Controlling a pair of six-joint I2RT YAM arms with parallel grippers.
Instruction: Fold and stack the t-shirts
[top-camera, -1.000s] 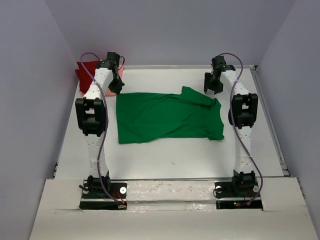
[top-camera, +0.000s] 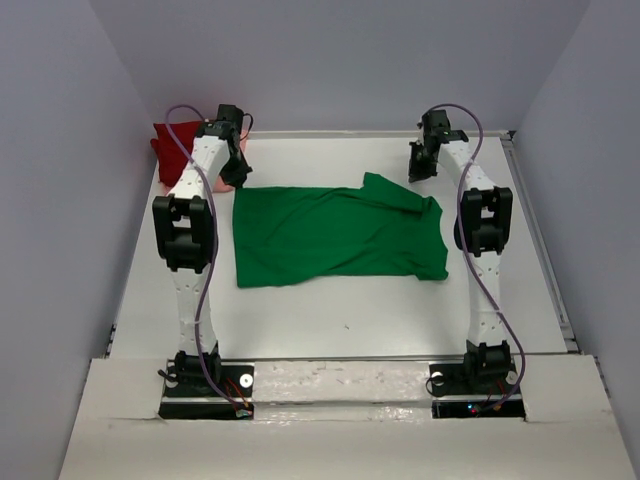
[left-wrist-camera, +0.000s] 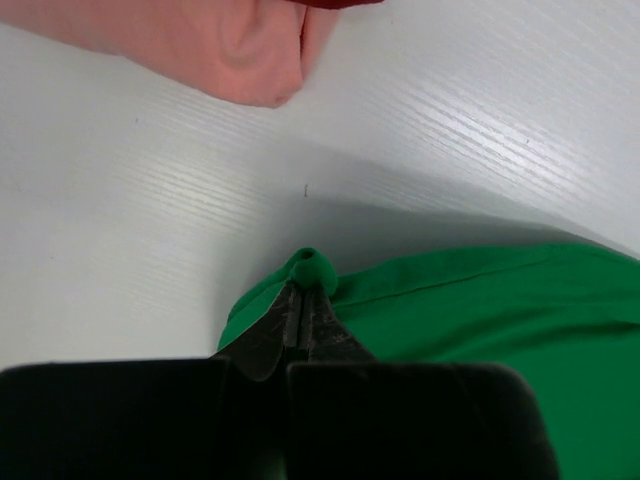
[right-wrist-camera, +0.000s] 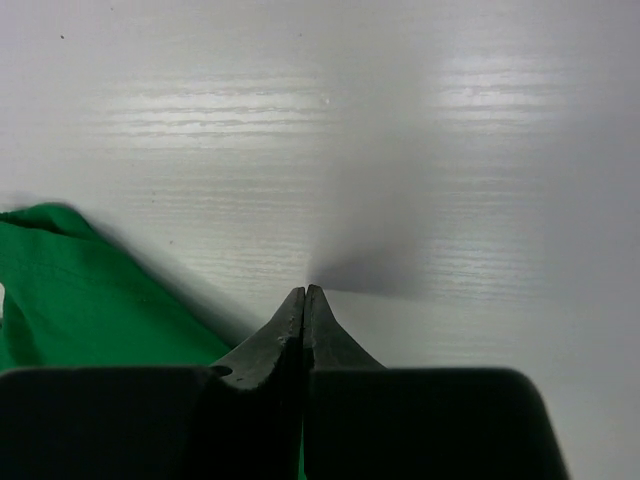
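Observation:
A green T-shirt (top-camera: 320, 235) lies spread across the middle of the table, its upper right edge slanting and partly folded over. My left gripper (top-camera: 240, 184) is at its top left corner. In the left wrist view the closed fingertips pinch a small bunched fold of the green cloth (left-wrist-camera: 315, 270). At the top right, my right gripper (top-camera: 416, 178) is just beyond the shirt's slanted edge. The right wrist view shows its fingertips (right-wrist-camera: 316, 300) together with nothing between them; green cloth (right-wrist-camera: 110, 300) lies outside them, to the left and below.
A red folded cloth (top-camera: 172, 155) and a pink one (left-wrist-camera: 220, 50) lie stacked at the back left, close to my left gripper. Bare white table (top-camera: 320, 320) stretches in front of the shirt, and more lies behind it up to the wall.
The right gripper was open one second ago, its fingers apart above the shirt's edge; now they are closed together. As it shut, my right gripper missed the T-shirt's slanted edge and caught none of the green cloth. The left gripper has shifted slightly right, keeping its fold of cloth.

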